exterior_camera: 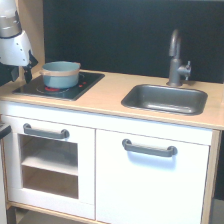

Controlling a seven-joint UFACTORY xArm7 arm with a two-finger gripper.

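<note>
A blue-grey pot (61, 77) rests on the black stovetop (88, 82) at the left of the counter. My gripper (22, 73), white with dark fingers, hangs at the upper left edge of the view, just left of the pot. Its fingers look spread apart, and nothing shows between them. Part of the arm is cut off by the frame edge.
A metal sink (165, 98) with a grey faucet (176, 62) is set into the right of the wooden counter (112, 90). Below are an open-fronted cabinet (50, 137) and a white door with a dark handle (150, 149). Clear counter lies between stove and sink.
</note>
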